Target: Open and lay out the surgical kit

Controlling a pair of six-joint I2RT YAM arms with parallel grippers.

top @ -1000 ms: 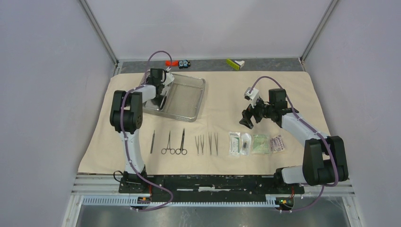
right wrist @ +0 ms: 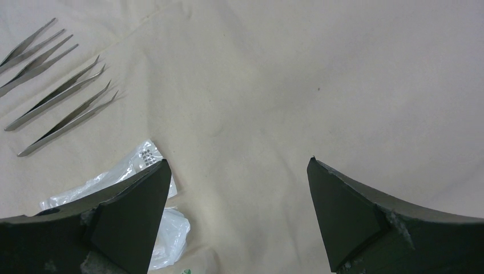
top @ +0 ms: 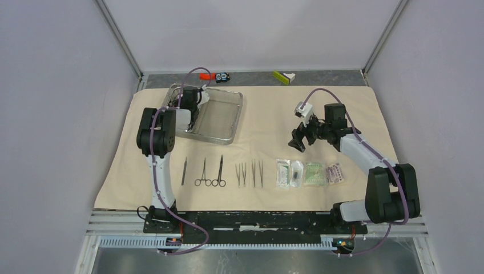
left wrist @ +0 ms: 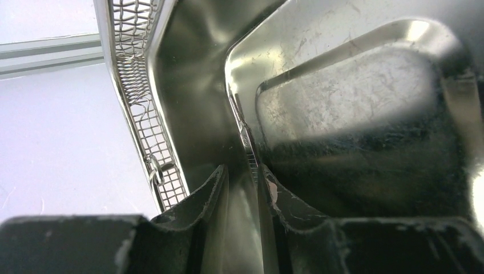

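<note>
The steel tray stands at the back left, with my left gripper down inside it. In the left wrist view a thin steel instrument lies along the tray's inner edge, and my left gripper is part open over its near end. My right gripper hangs open and empty above the cloth. Laid out in a row along the front are a slim tool, scissor-like tools, several tweezers and several packets.
A wire mesh basket runs along the tray's side. A red and black object and a green one lie on the grey strip behind the cloth. The middle of the cloth is clear.
The tray has shifted slightly left since about a second ago, and my left arm has moved a little with its gripper in it. My right gripper has moved slightly.
</note>
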